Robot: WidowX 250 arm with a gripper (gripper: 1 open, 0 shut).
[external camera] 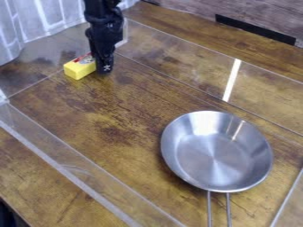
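A small yellow block (78, 69) with a red-and-white patch lies on the wooden table at the upper left. The black gripper (99, 62) reaches down from the top, its fingertips low at the block's right end. Whether the fingers touch or close around the block is too small to tell.
A steel frying pan (217, 151) sits at the lower right, handle toward the front edge. The wooden table (119, 151) is clear in the middle and at the back right. Clear plastic sheeting borders the left side.
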